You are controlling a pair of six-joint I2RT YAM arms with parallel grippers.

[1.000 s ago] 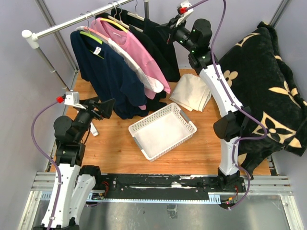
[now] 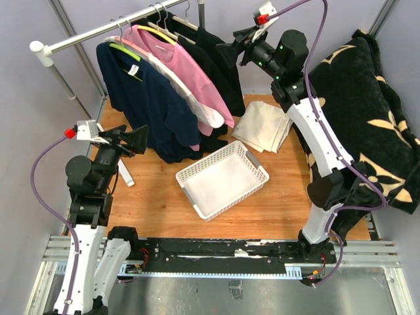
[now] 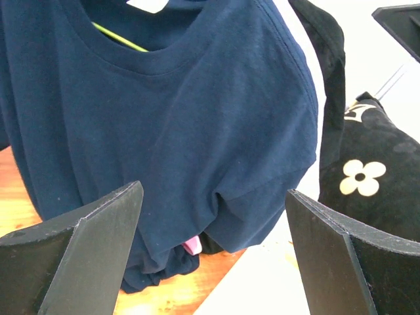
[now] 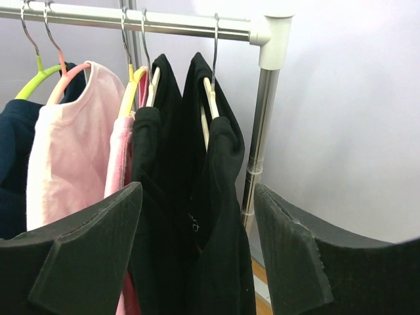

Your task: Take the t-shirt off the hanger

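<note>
Several shirts hang from a white rail. Outermost on the left is a navy shirt [image 2: 154,108] on a green hanger [image 2: 125,50]; in the left wrist view the navy shirt [image 3: 170,131] fills much of the picture. Beyond it are a pale pink shirt [image 4: 65,151], a pink shirt [image 2: 190,69] on a yellow hanger [image 4: 129,92], and black garments [image 4: 216,197] at the far end. In front of the navy shirt, my left gripper [image 2: 146,139] is open and empty. My right gripper stands apart from the black garments, its fingers parted with nothing between.
A white basket [image 2: 223,178] sits empty on the wooden floor, with a folded cream cloth [image 2: 262,125] behind it. The rail [image 2: 108,26] spans the upper left. A dark floral blanket [image 2: 374,131] covers the right side.
The right arm has moved right, away from the black garments, and its fingers have parted. My left gripper has shifted slightly left. The clothes look unchanged.
</note>
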